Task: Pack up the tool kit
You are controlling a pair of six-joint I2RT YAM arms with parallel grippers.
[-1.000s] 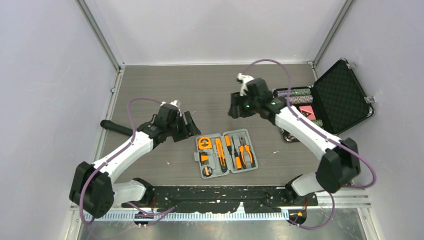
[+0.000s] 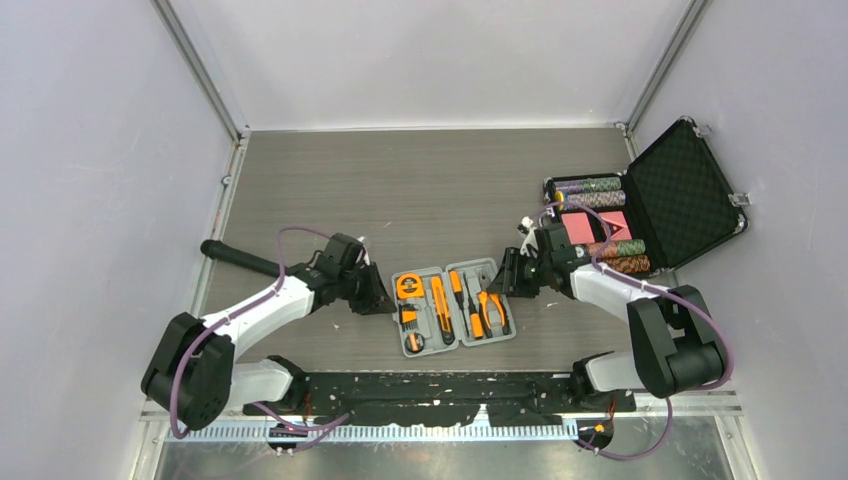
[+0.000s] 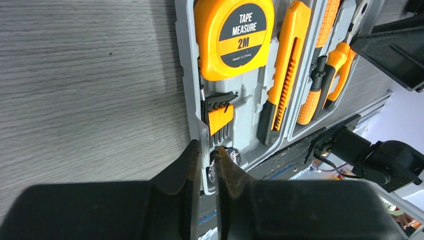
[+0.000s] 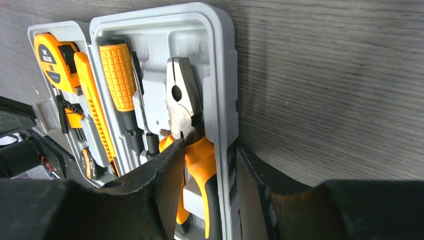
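Observation:
An open grey tool kit case (image 2: pixel 428 340) lies front centre with tape measure (image 3: pixel 235 35), orange knife (image 3: pixel 282 70), bit set (image 3: pixel 220 120), screwdrivers (image 4: pixel 117 75) and pliers (image 4: pixel 182 95) in their slots. My left gripper (image 2: pixel 382 300) is low at the case's left edge; in its wrist view the fingers (image 3: pixel 170 185) are close together at that rim, part open or nearly shut, hard to tell. My right gripper (image 2: pixel 508 276) is at the case's right edge; its fingers (image 4: pixel 165 175) straddle or touch the rim beside the pliers, grip unclear.
An open black case (image 2: pixel 690 190) with chip rolls and pink items stands at the right rear. A dark cylindrical bar (image 2: pixel 235 256) lies at the left. The rear middle of the table is clear.
Both grippers have come down to opposite edges of the tool kit, the right one from the rear middle, the left one from above and just behind. The kit has not moved.

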